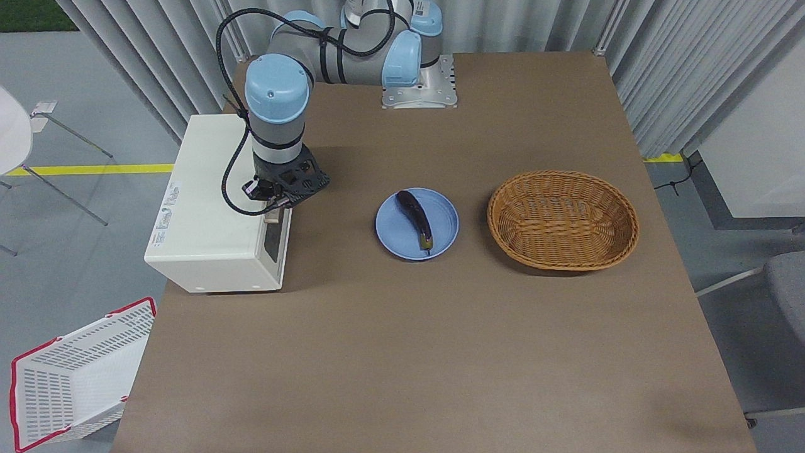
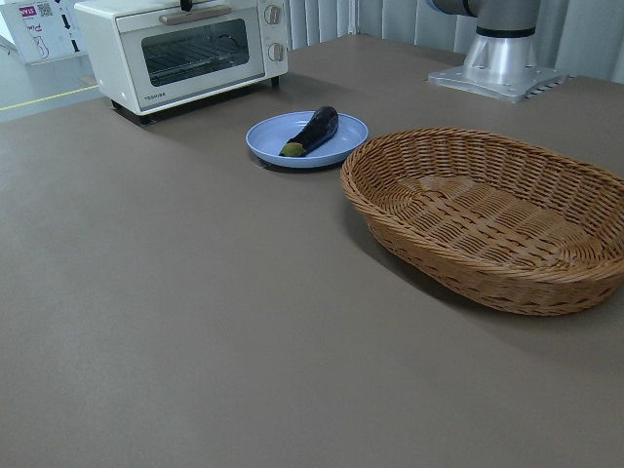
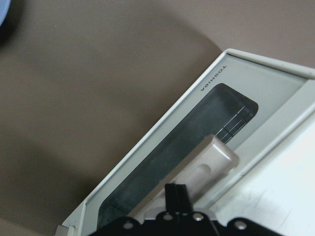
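My gripper is low at the front of the white toaster oven [image 1: 204, 204], its dark tips by the oven's handle [image 3: 197, 172] in the wrist view; whether they are open or shut I cannot tell. The oven door's window [image 2: 195, 58] shows a rack inside, and the door is closed. An eggplant [image 1: 415, 215] lies on a blue plate [image 1: 385, 226] at the table's middle, right of the oven.
A wicker basket [image 1: 562, 219] stands on the right of the table [image 1: 453, 355]. The front of the table is bare. A white crate [image 1: 75, 377] is off the table's left side.
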